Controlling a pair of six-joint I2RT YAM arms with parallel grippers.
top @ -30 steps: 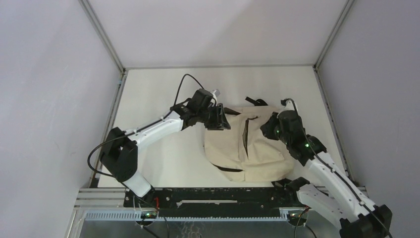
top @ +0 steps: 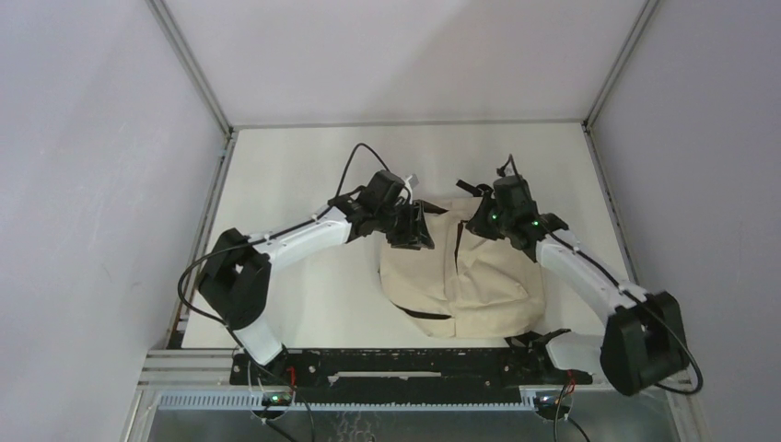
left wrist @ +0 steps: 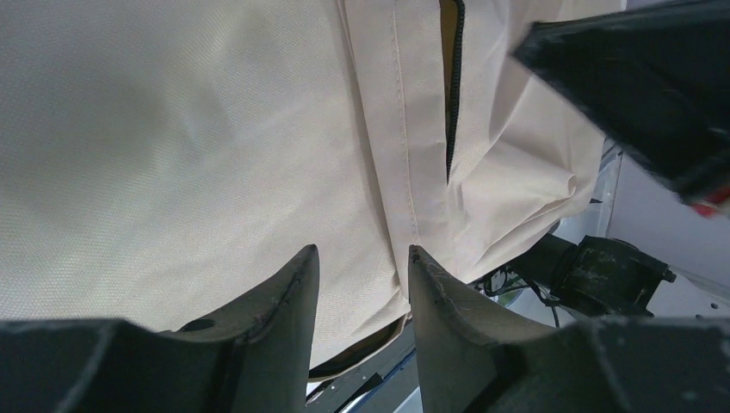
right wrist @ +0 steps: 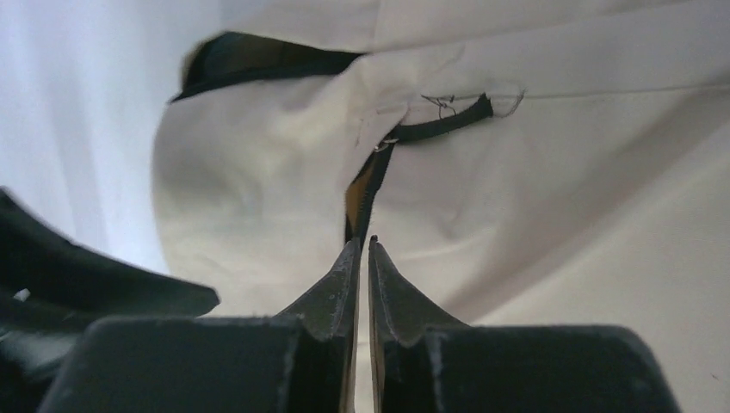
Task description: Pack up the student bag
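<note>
A cream canvas bag (top: pixel 419 276) lies flat on the white table, with a black zipper (right wrist: pixel 439 120) opening down its middle and darker slots near its upper and lower edges. My left gripper hangs over the bag near the zipper flap, its fingers part open with nothing between them. My right gripper is shut, pointing at the zipper by the bag's upper part, with nothing showing between its fingers. In the left wrist view the dark body of the other gripper fills the upper right.
The two arms are close together over the bag. The table (top: pixel 285 175) is bare to the left and behind. A black strap (top: pixel 470 185) sticks out at the bag's back edge. White walls stand at both sides and the back.
My right gripper has moved up toward the back of the bag and slightly left. The left arm has shifted a little right and forward.
</note>
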